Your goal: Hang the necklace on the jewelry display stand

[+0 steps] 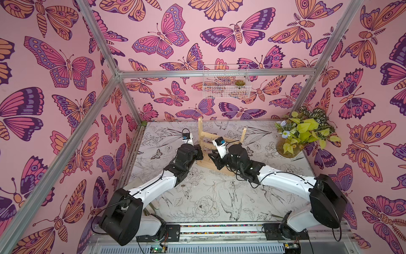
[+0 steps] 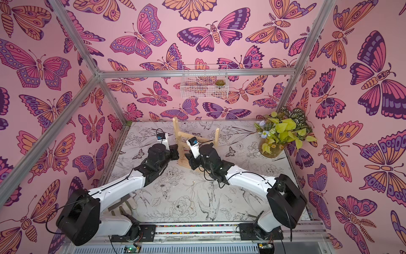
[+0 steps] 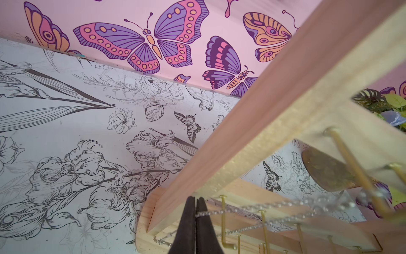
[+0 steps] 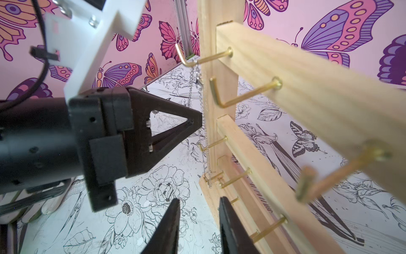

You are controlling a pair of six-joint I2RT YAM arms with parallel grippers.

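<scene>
The wooden display stand with gold hooks stands at the table's middle back. In the right wrist view a silver chain necklace hangs from about the top end hook beside the left post, down to the lower rows. My left gripper is shut at that post, the chain running at its tips; whether it grips the chain I cannot tell for sure. My right gripper stands part open in front of the hook rows, nothing seen between its fingers.
A leafy potted plant stands at the back right of the table. A white wire basket hangs on the back wall. The table's front middle is clear.
</scene>
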